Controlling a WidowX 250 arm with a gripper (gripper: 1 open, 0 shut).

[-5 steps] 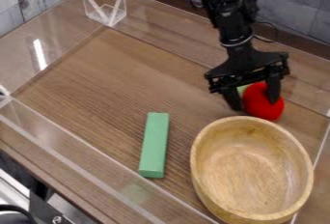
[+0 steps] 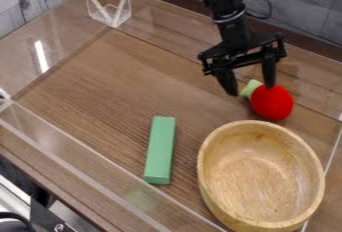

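The black gripper (image 2: 242,68) hangs above the tabletop at the upper right, its fingers spread open, with nothing seen held. Just below it a red round object (image 2: 273,104) rests on the wood, with a light green piece at its upper left, partly behind the fingers. A tan round bowl (image 2: 261,176) sits at the lower right, and a green bar (image 2: 159,149) lies left of it.
The wooden table (image 2: 94,96) is mostly clear on the left. A small clear plastic item (image 2: 111,8) is at the back left. The table's back edge runs behind the arm.
The gripper has risen up and back from the red object, leaving it more in view. The bowl and green bar have not moved.
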